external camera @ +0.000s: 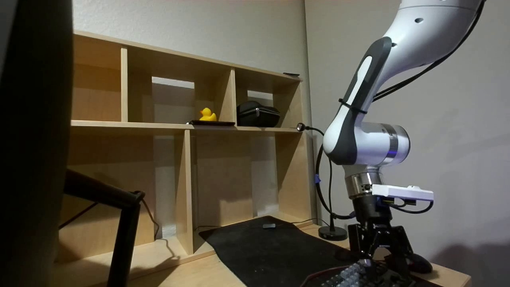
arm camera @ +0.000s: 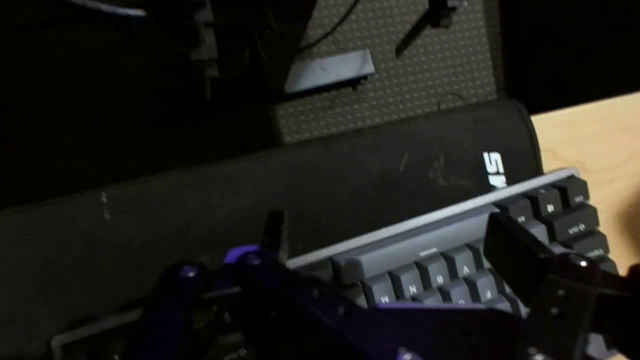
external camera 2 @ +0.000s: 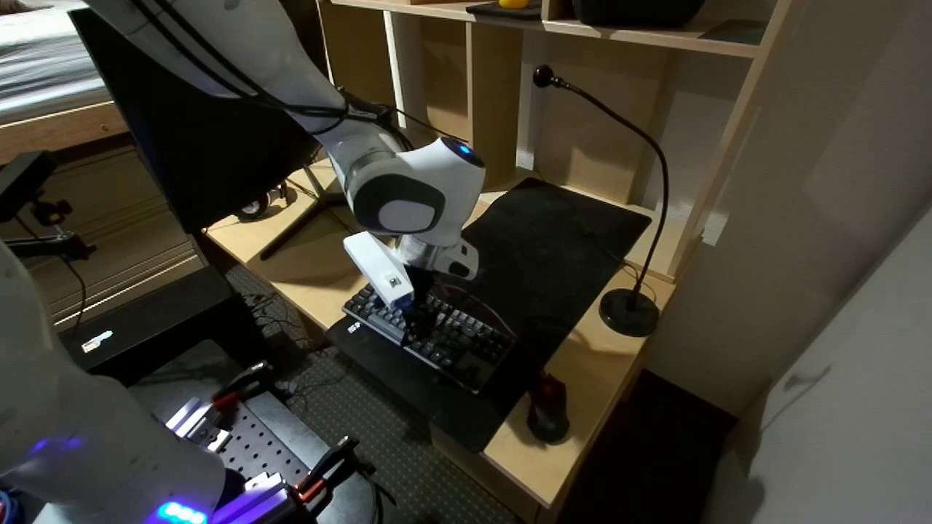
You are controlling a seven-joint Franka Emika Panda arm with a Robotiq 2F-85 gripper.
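Observation:
A dark keyboard (external camera 2: 454, 340) with grey and black keys lies on the black desk mat (external camera 2: 559, 236). Right over it my gripper (external camera: 382, 263) points down. In the wrist view the gripper is open, its fingers wide apart, with the grey spacebar and letter keys (arm camera: 405, 282) showing between them. One finger (arm camera: 276, 231) is by the keyboard's front edge and the other covers keys nearer the end. Whether the fingertips touch the keyboard cannot be told.
A black mouse (external camera 2: 548, 415) sits beside the mat. A gooseneck lamp (external camera 2: 629, 311) stands near the desk's far corner. The wooden shelf (external camera: 210, 128) behind holds a yellow duck (external camera: 208, 114) and a black case (external camera: 258, 114). Much of the mat's far half is clear.

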